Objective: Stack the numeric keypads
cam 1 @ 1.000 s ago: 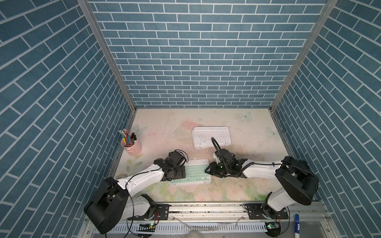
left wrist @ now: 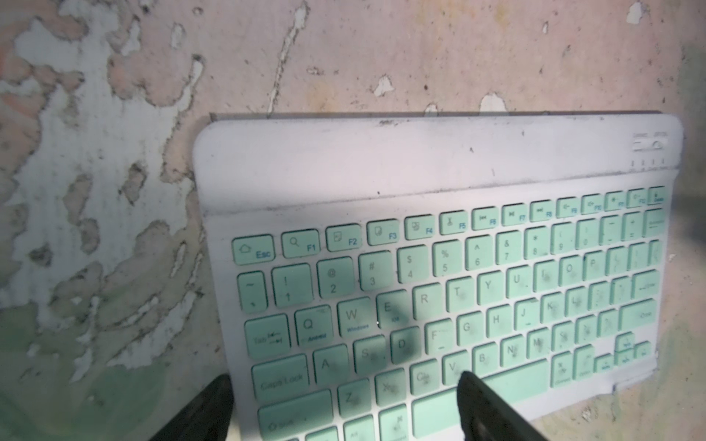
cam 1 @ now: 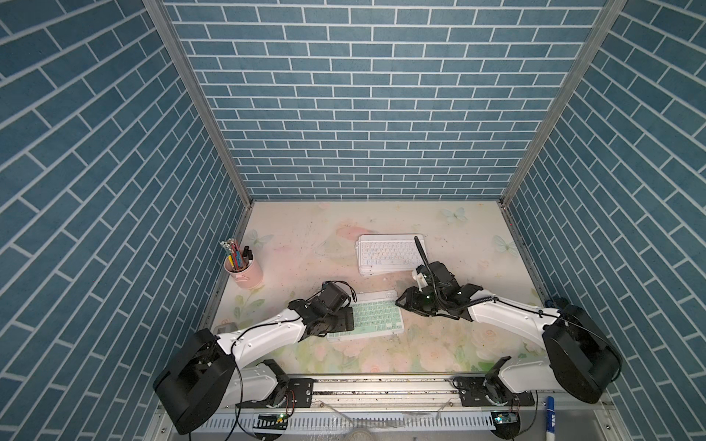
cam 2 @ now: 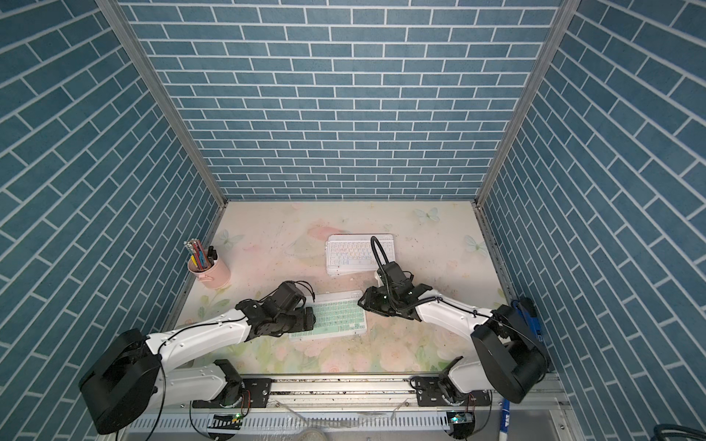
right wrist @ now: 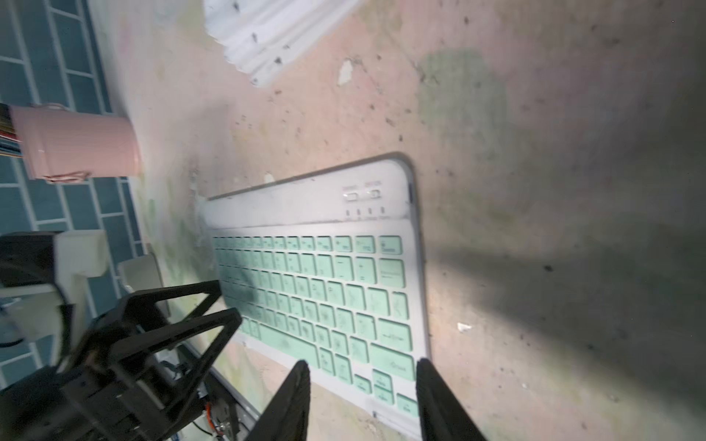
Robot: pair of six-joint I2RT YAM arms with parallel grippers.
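Note:
A white keyboard with mint-green keys point(cam 1: 378, 319) lies flat at the front middle of the table, slightly slanted. Over its left end hovers my left gripper point(cam 1: 348, 319); the left wrist view has its fingers point(left wrist: 500, 419) wide apart above the lower keys, gripping nothing. At the right end, near the upper corner, stands my right gripper point(cam 1: 401, 300), open and empty, its fingers point(right wrist: 290, 408) spread near the keyboard's right edge in the right wrist view. Further back rest white keyboards point(cam 1: 392, 254), seemingly one upon another, slightly offset.
A pink cup point(cam 1: 248, 275) of pens stands at the left side of the table. Bare tabletop point(cam 1: 463, 235) lies to the right of the white keyboards, and a narrow clear strip separates them from the green one.
The green keyboard has shifted to the right, and my left gripper has moved a little right too. My right gripper moved a little to the right and further back.

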